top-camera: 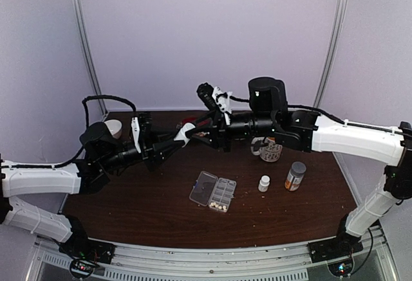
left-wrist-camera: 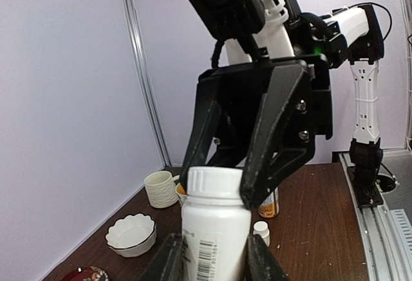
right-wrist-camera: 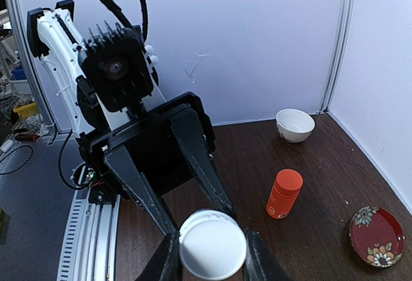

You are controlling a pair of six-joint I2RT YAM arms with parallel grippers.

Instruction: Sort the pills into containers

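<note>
A white bottle (left-wrist-camera: 215,239) is held in the air between my two arms. My left gripper is shut on its body, whose barcode label faces the left wrist camera. Around the white cap (right-wrist-camera: 213,249), my right gripper (top-camera: 192,133) is shut from the opposite side; the cap sits on the bottle. Below on the table lies a clear pill organizer (top-camera: 222,194) with its lid (top-camera: 204,188) folded open to the left. Several pale pills (top-camera: 218,207) rest in its front compartments; the other compartments look empty. What the bottle contains is not visible.
Right of the organizer stand a small white bottle (top-camera: 264,183) and a grey-capped bottle (top-camera: 295,175), with a mug (top-camera: 270,150) behind. An orange-red bottle (right-wrist-camera: 284,194), a floral plate (right-wrist-camera: 376,236) and a white bowl (right-wrist-camera: 295,125) also stand on the table. The front table strip is mostly clear.
</note>
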